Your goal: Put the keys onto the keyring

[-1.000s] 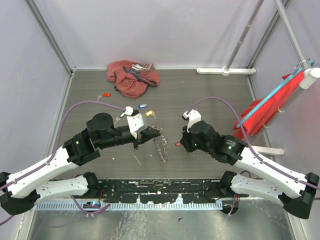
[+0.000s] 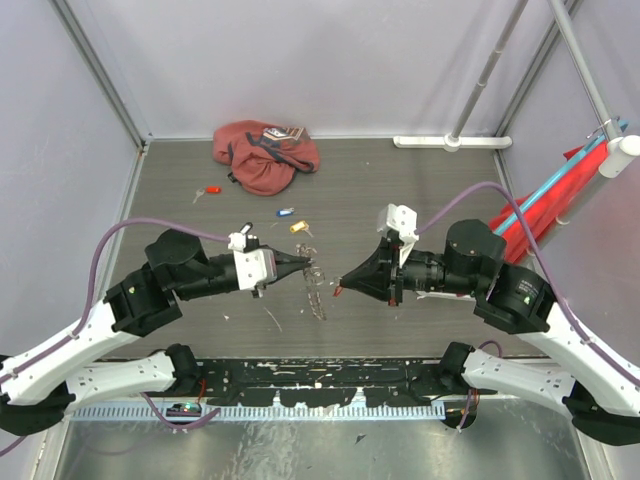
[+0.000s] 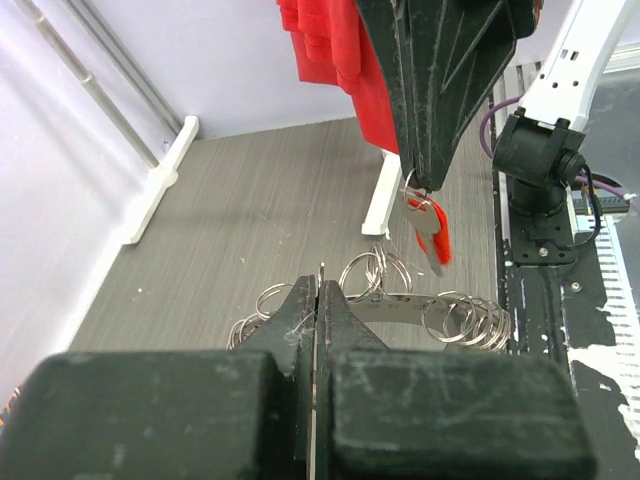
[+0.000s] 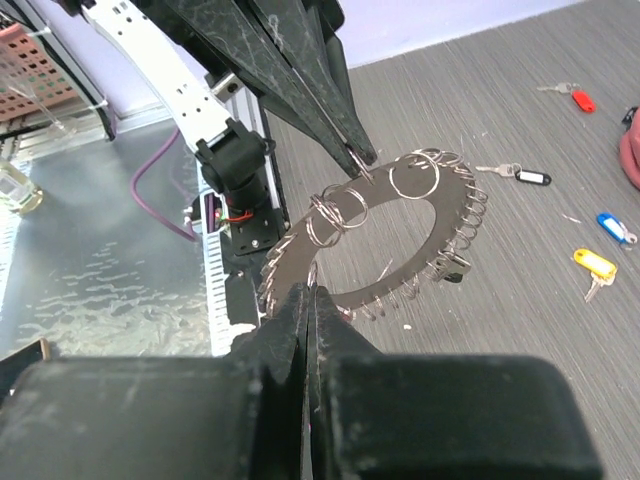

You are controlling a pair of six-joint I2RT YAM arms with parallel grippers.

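Observation:
My left gripper [image 2: 309, 262] is shut on a small ring of the keyring [image 2: 315, 292], a grey metal oval with several small rings along its edge. The pinched ring shows between its fingertips in the right wrist view, where the keyring [image 4: 440, 225] hangs below them. A key [image 3: 422, 217] with a red-orange tag [image 3: 442, 238] dangles by its thin ring from my right gripper, which is shut on that ring. In the top view my right gripper [image 2: 346, 282] is just right of the keyring. The key looks apart from the keyring; depth is hard to judge.
On the grey floor lie keys with a red tag [image 4: 583, 101], a black tag [image 4: 533, 178], a blue tag [image 4: 611, 226] and a yellow tag [image 4: 596, 263]. A dark red bag [image 2: 260, 165] sits at the back wall. Red cloth [image 2: 550, 205] hangs at the right.
My right gripper has come left toward the keyring with its key, its wrist turning on the way. My left gripper and the keyring have shifted slightly left.

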